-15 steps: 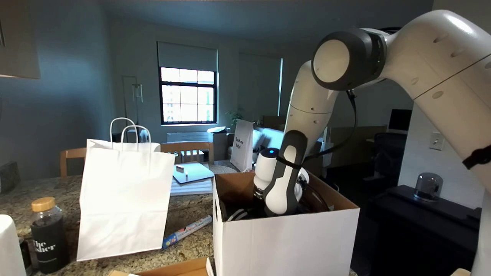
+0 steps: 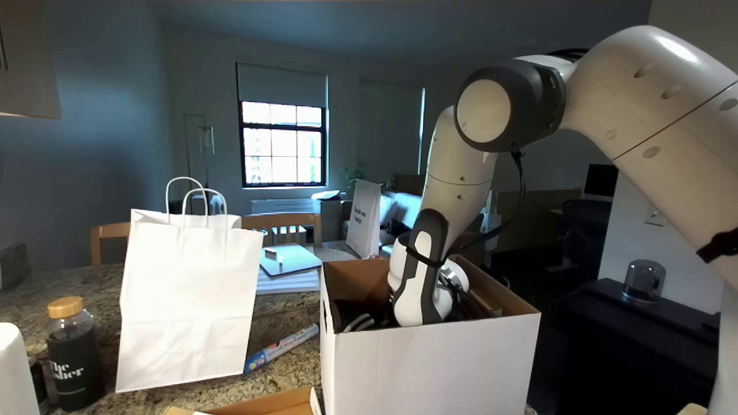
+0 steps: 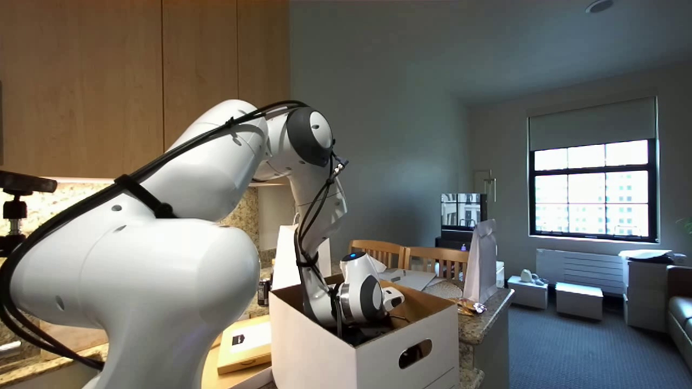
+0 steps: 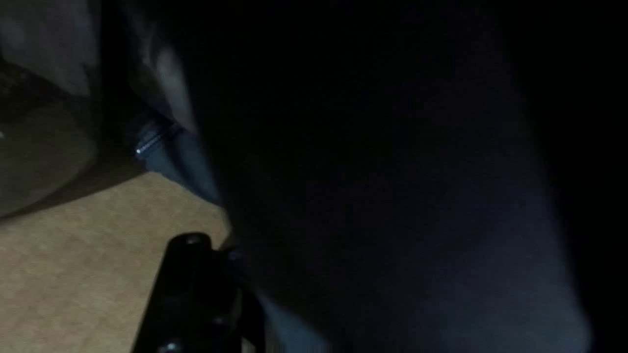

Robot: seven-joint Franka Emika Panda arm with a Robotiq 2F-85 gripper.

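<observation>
My arm reaches down into a white cardboard box [image 2: 432,370], and my gripper is below its walls, hidden in both exterior views. The wrist and hand [image 3: 360,295] stand tilted inside the box. In the wrist view a black finger [image 4: 185,294] shows at lower left over a tan, bare surface. A large dark object [image 4: 400,206], blurred and very close, fills most of that view. Behind it a blue-grey piece [image 4: 182,162] peeks out at the left. Whether anything lies between the fingers cannot be made out.
A white paper bag [image 2: 190,304] and a bottle with a wooden lid [image 2: 72,356] stand left of the box. On the counter lie a colourful tube [image 2: 282,348] and a laptop [image 2: 290,259]. Box walls closely surround my hand.
The arm has come lower and shifted slightly left in exterior view 1. The hand has sunk and turned within the box, and its blue light no longer shows there. The box has stayed put.
</observation>
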